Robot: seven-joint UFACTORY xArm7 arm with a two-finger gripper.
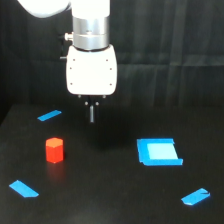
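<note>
An orange-red block [54, 150] stands on the dark table at the left. On the right lies a white square [161, 151] framed in blue tape. My gripper [92, 116] hangs above the table, behind and to the right of the block, apart from both. Its fingers are small and dark against the black background, so whether they are open or shut cannot be made out. No object shows at their tips.
Blue tape strips mark the table at the back left [49, 115], front left [23, 188] and front right [195, 197]. Between the block and the square the table is clear. A black curtain [150, 60] hangs behind.
</note>
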